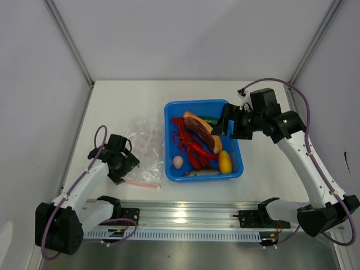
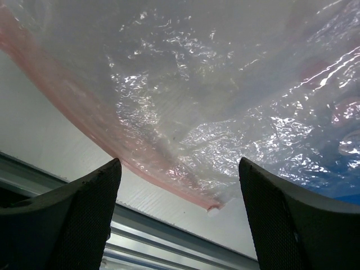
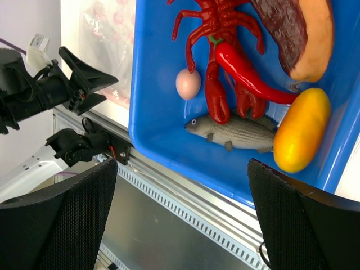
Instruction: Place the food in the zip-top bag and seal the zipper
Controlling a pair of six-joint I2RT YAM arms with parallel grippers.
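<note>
A clear zip top bag (image 1: 147,149) with a pink zipper strip lies flat left of the blue bin. Over its near left part stands my left gripper (image 1: 129,172), open and empty; in the left wrist view the pink zipper (image 2: 163,183) runs across the gap between the fingers. The food lies in the bin: a red lobster (image 3: 216,93), a red chili (image 3: 247,70), a grey fish (image 3: 233,132), a yellow mango-like piece (image 3: 302,130), an egg (image 3: 188,84) and a meat slab (image 3: 304,36). My right gripper (image 1: 231,129) hangs open above the bin's right side, holding nothing.
The blue bin (image 1: 240,149) fills the middle of the white table, its raised wall close to the bag. Along the near edge runs a metal rail (image 1: 185,209). Bare table (image 1: 112,107) shows at the back left and right of the bin.
</note>
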